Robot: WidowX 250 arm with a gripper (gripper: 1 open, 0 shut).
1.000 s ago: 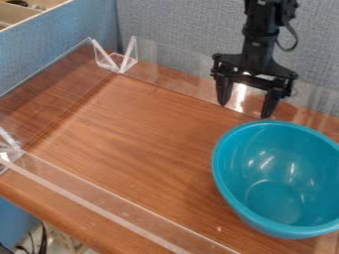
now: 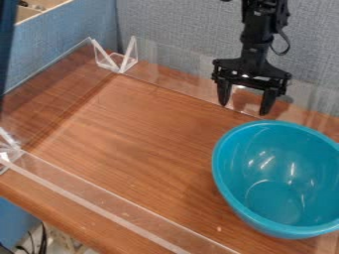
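Note:
My black gripper [image 2: 245, 102] hangs over the back right of the wooden table, near the clear back barrier, its two fingers apart with nothing visible between them. A large turquoise bowl [image 2: 276, 184] stands at the front right, below and in front of the gripper. It looks empty.
Clear plastic barriers with white corner brackets [image 2: 117, 60] edge the table. A blue padded wall [image 2: 47, 50] with a wooden compartment stands at the left, grey padding behind. The middle and left of the table are bare. Cables hang at the lower left.

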